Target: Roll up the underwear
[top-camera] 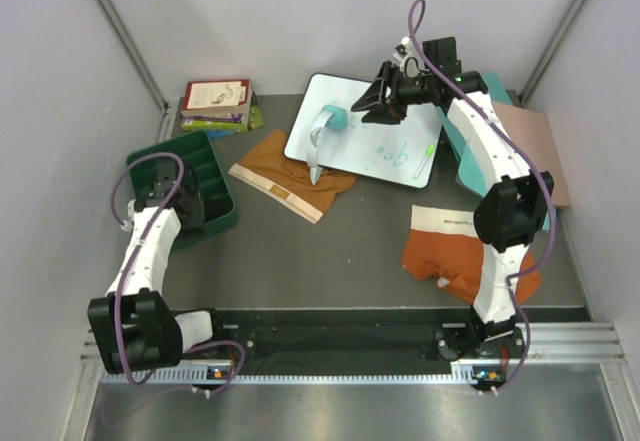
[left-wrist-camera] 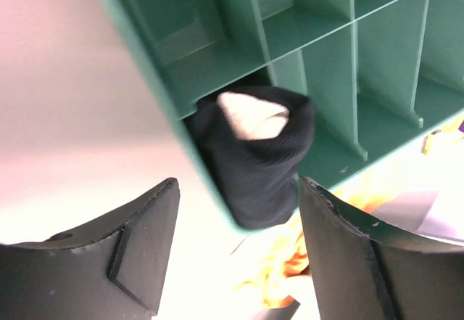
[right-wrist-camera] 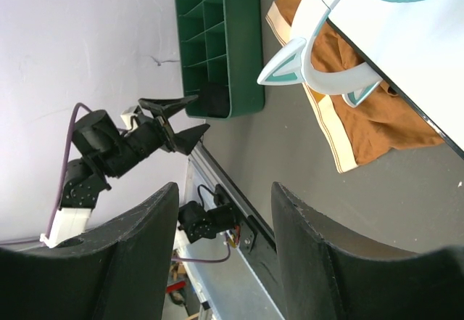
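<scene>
A rolled black underwear (left-wrist-camera: 257, 157) stands in a corner compartment of the green divided box (top-camera: 217, 181), a pale patch showing in its top. My left gripper is open over that corner, and nothing is between its fingers. Brown underwear (top-camera: 300, 183) lies flat at mid-table, its far part under the whiteboard. Orange underwear (top-camera: 465, 253) lies spread and creased at the right, waistband to the back. Open and empty, my right gripper (top-camera: 370, 113) hangs above the whiteboard; the right wrist view shows the brown underwear (right-wrist-camera: 397, 120) beyond its fingers.
The whiteboard (top-camera: 380, 161) bears a white-and-teal handled object (top-camera: 322, 136) and a green marker (top-camera: 424, 159). Books (top-camera: 217, 101) are stacked at the back left. Teal and pink folders (top-camera: 530, 141) fill the back right. The table's front middle is bare.
</scene>
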